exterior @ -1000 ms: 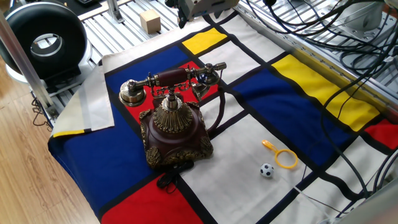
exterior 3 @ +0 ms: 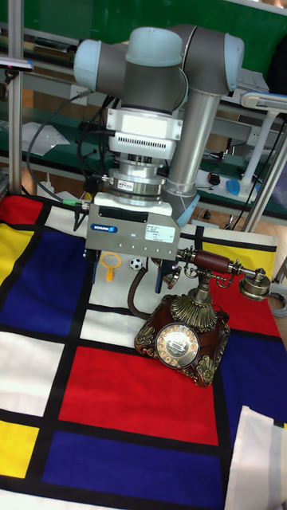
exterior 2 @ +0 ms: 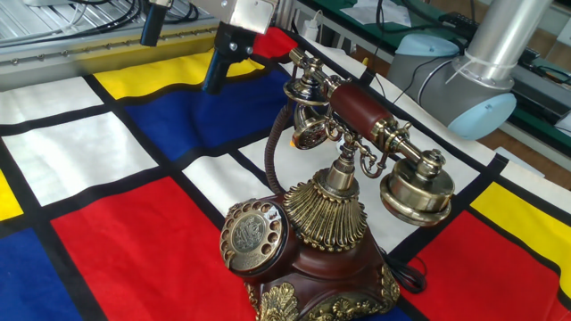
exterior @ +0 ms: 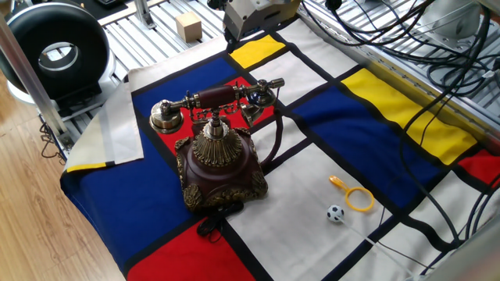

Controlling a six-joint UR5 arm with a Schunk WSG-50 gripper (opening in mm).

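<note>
An old-style telephone (exterior: 223,168) with a dark red-brown and brass body stands upright on the patterned cloth. Its handset (exterior 2: 361,111) lies across the cradle on top, and the rotary dial (exterior 3: 178,344) faces the third exterior view. My gripper (exterior 2: 180,64) is open, its two dark fingers (exterior 2: 217,69) wide apart with nothing between them. It hangs above the cloth, apart from the phone; in the third exterior view the gripper (exterior 3: 126,279) appears to the left of the handset. Only its lower part shows at the top of the first exterior view.
A yellow ring with a handle (exterior: 358,198) and a small black-and-white ball (exterior: 335,213) lie on a white patch. Beyond the cloth sits a wooden block (exterior: 188,26). Loose black cables (exterior: 406,148) hang over the right side. Much of the cloth is bare.
In the first exterior view my gripper has come slightly lower into the picture and turned a little. The phone, ring and ball have stayed where they were.
</note>
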